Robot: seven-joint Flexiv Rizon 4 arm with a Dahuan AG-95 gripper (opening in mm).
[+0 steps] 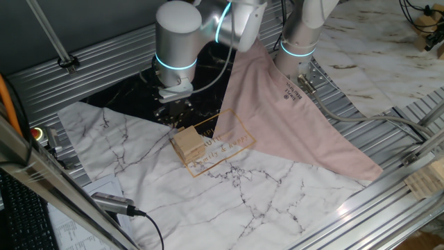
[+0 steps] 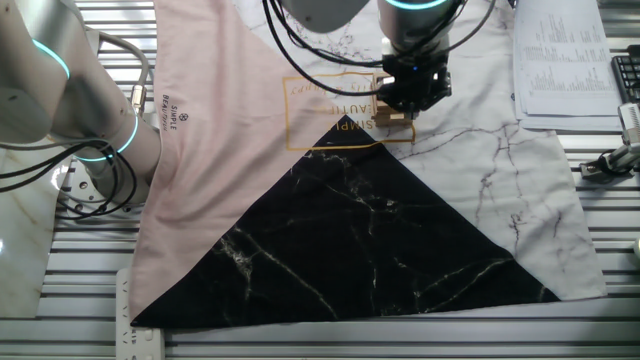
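Observation:
A small group of pale wooden blocks [image 1: 187, 144] rests on the cloth [image 1: 253, 198], beside a gold-printed rectangle. Just behind the blocks, above the black part of the cloth, hangs my dark gripper [image 1: 174, 113], pointing down. It blends into the black there, so its finger opening is unclear. From the other side, the gripper [image 2: 415, 98] covers much of the blocks [image 2: 388, 112]; only some wood shows beneath and left of it. I see no wood lifted off the cloth.
Pink, black and white marble-patterned areas of the cloth lie mostly bare. The robot's base [image 1: 297, 55] stands at the back. A metal post [image 1: 76, 187], a cabled device [image 1: 114, 204] and paper sheets [image 2: 566, 55] lie at the side by a keyboard [image 2: 630, 75].

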